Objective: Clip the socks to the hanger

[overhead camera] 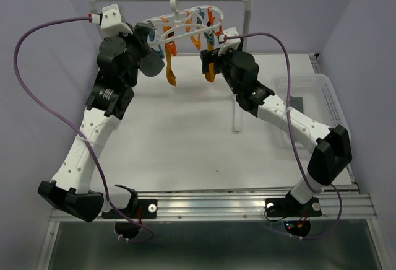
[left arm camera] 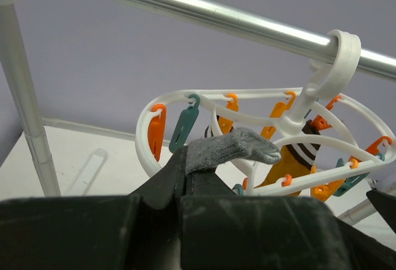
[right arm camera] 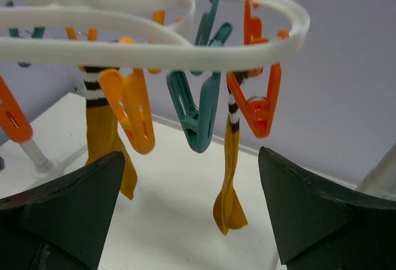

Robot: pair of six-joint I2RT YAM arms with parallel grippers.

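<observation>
A white oval hanger (overhead camera: 185,33) with orange and teal clips hangs from the rail; yellow socks (overhead camera: 171,72) with dark striped tops hang from it. My left gripper is shut on a grey sock (left arm camera: 226,149), held up at the hanger's left end, partly hidden by the gripper in the top view. My right gripper stands open below the hanger's right end, with orange and teal clips (right arm camera: 199,121) above and between its fingers in view.
A white basket (overhead camera: 331,103) with a grey item inside lies at the right. The rack's posts (left arm camera: 28,109) stand either side. The middle of the table is clear.
</observation>
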